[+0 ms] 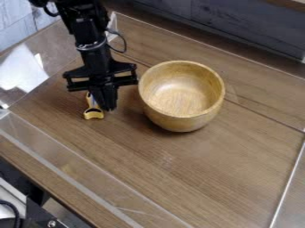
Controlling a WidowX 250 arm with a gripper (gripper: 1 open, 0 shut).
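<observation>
My black gripper (103, 96) is low over the table at the left of the wooden bowl, above a small yellow and blue object (93, 112) that lies on the wood. The gripper covers most of that object, so only its lower end shows. The fingertips are too dark and small to tell whether anything is between them.
A wooden bowl (181, 94) stands just right of the gripper. The wooden table (202, 178) is clear at the front and right. Black cables hang at the lower left corner.
</observation>
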